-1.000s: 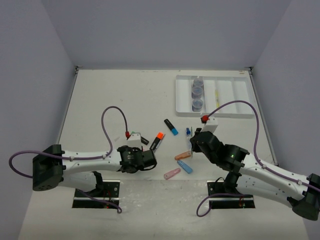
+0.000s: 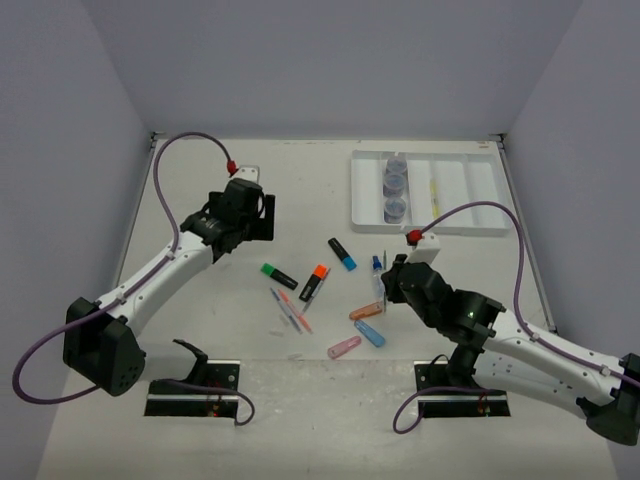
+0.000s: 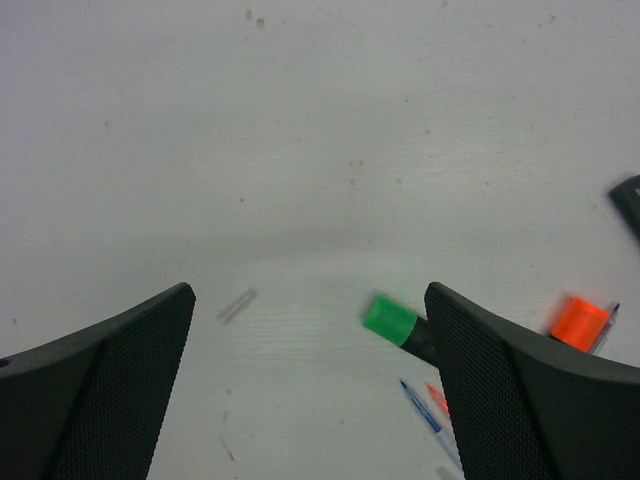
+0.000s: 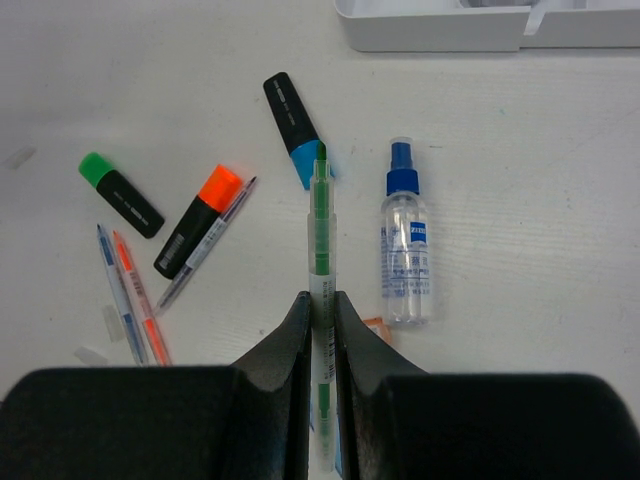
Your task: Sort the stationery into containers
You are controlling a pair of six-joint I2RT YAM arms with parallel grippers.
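My right gripper is shut on a slim green pen (image 4: 321,230), held pointing away over the table. Empty and wide open, my left gripper (image 2: 262,218) hovers over bare table at the left. To its right and nearer the front lie a green-capped marker (image 2: 280,277), an orange-capped marker (image 2: 313,283) with a thin pen beside it, and a blue-capped marker (image 2: 342,253). A blue pen (image 4: 120,295) and an orange pen (image 4: 142,297) lie side by side. The white tray (image 2: 363,218) at the back holds clear round pots (image 2: 395,186) and a yellow pen (image 2: 435,198).
A spray bottle (image 4: 405,245) stands out just right of the held pen. Orange (image 2: 366,311), blue (image 2: 370,333) and pink (image 2: 345,347) short items lie near the front middle. The back left of the table is clear.
My left arm has swung from above the thin pens at the front to the back left, uncovering the pens and the green-capped marker. The right arm has barely moved.
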